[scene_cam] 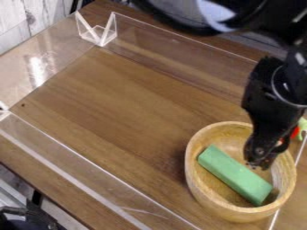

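At the lower right a round tan bowl [204,193] holds a green oblong block [234,175]. The black gripper [264,148] is at the right, low over the back right part of the bowl, open. Its fingertips are dark and partly hard to make out. A red object [293,135] peeks out behind the gripper, with a green tip beside it, mostly hidden.
The wooden table [108,108] is clear on the left and middle. Clear plastic pieces stand at the upper left corner and along the left edges.
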